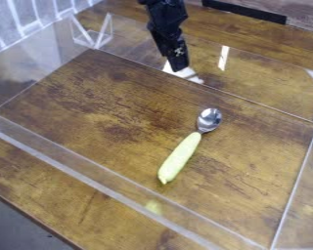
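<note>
The black robot arm reaches down from the top of the camera view, its gripper (179, 61) open above the back of the wooden surface, near a small white patch behind the clear wall. Apart from it, toward the front right, a metal spoon (209, 118) with a pale green handle lies diagonally on the wood.
A clear-walled enclosure (107, 180) surrounds the wooden work area (87, 107). The left and middle of the floor inside are bare. A white railed object (16, 24) stands at the top left, beyond the enclosure.
</note>
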